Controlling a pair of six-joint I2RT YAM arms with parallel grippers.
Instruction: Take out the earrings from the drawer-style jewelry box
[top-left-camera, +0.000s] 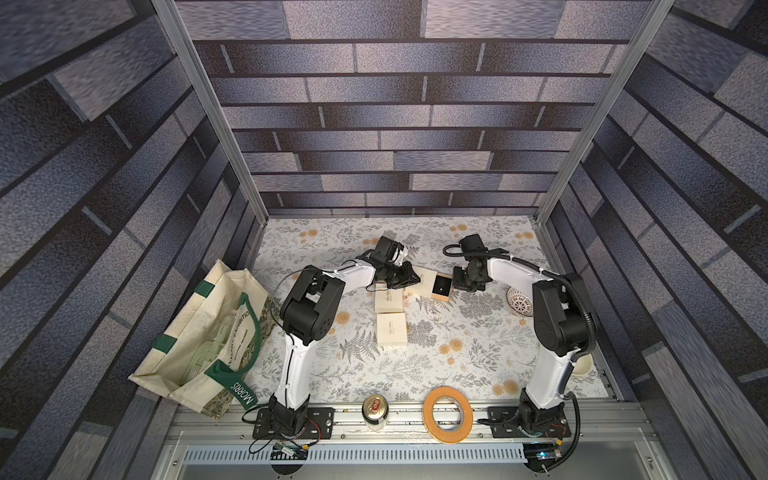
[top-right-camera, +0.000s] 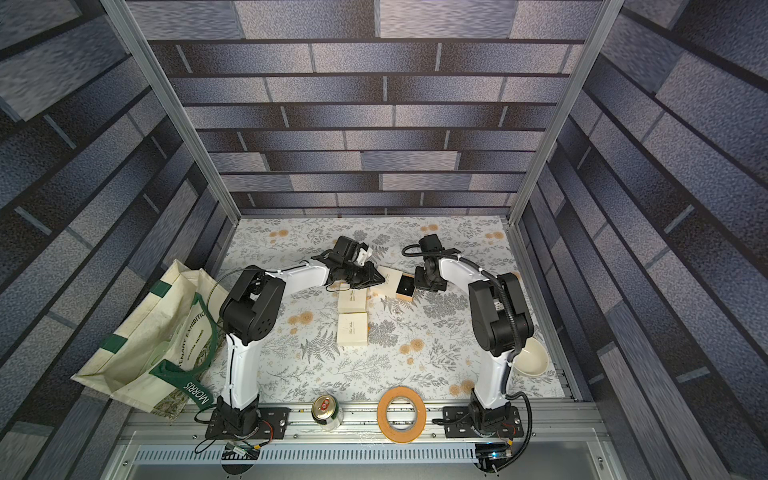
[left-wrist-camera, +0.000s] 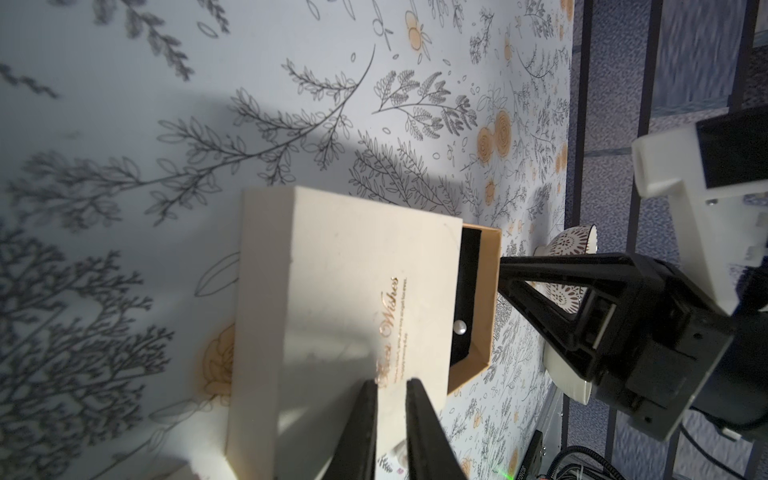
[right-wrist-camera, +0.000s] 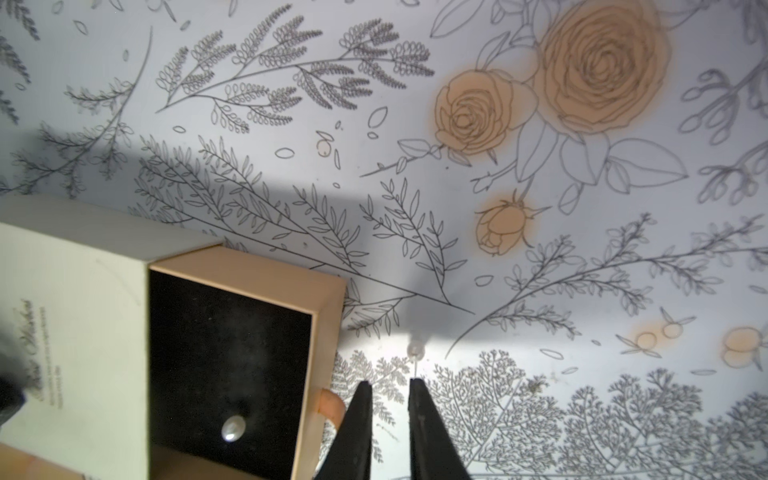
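Observation:
The cream jewelry box has its drawer pulled out to the right, showing a black insert with one pearl earring; the pearl also shows beside the sleeve in the left wrist view. My left gripper is at the box's left end, its fingertips low in its wrist view; whether it grips the sleeve is unclear. My right gripper is just right of the drawer, by its small pull tab (right-wrist-camera: 331, 406), with a gap between its fingers.
Two cream boxes (top-left-camera: 391, 328) lie in front. A canvas bag (top-left-camera: 200, 336) stands left, a patterned bowl (top-left-camera: 520, 301) right, and a can (top-left-camera: 374, 409) and tape roll (top-left-camera: 448, 392) at the front edge.

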